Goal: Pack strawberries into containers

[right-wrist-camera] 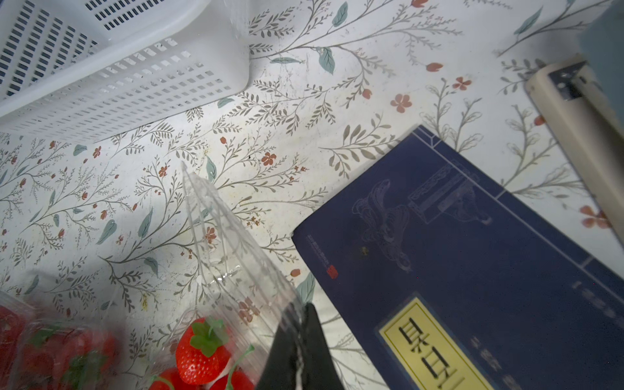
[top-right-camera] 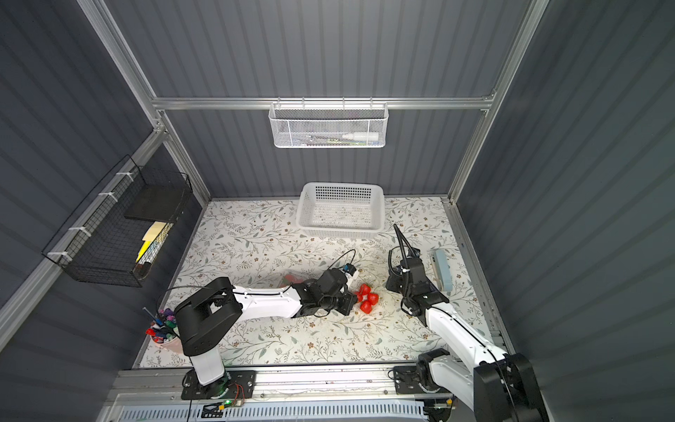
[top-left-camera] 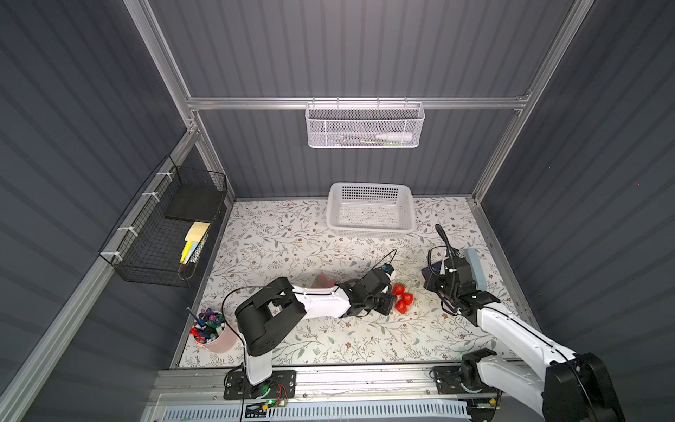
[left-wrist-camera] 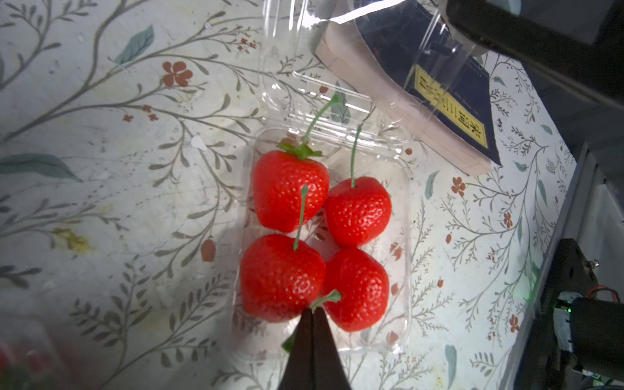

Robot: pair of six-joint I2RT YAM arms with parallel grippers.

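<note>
A clear plastic container [left-wrist-camera: 403, 325] lies on the table with several red strawberries [left-wrist-camera: 290, 185] in it, green stems up. In the left wrist view, its hinged lid [left-wrist-camera: 354, 97] stands raised on the far side. My left gripper is shut over the near strawberries, close by a green stem; whether the stem is pinched cannot be told. The right wrist view shows my right gripper shut on the clear lid [right-wrist-camera: 240, 247], whose edge runs between the fingertips. Below it, strawberries [right-wrist-camera: 202, 351] show through the plastic.
A dark blue book [right-wrist-camera: 455, 260] lies right of the container. Another filled clear container [top-left-camera: 323, 280] sits behind my left arm. A white basket [top-left-camera: 371, 230] stands at the back, a pen cup [top-left-camera: 221, 339] at front left. Table space [top-left-camera: 281, 232] is clear at back left.
</note>
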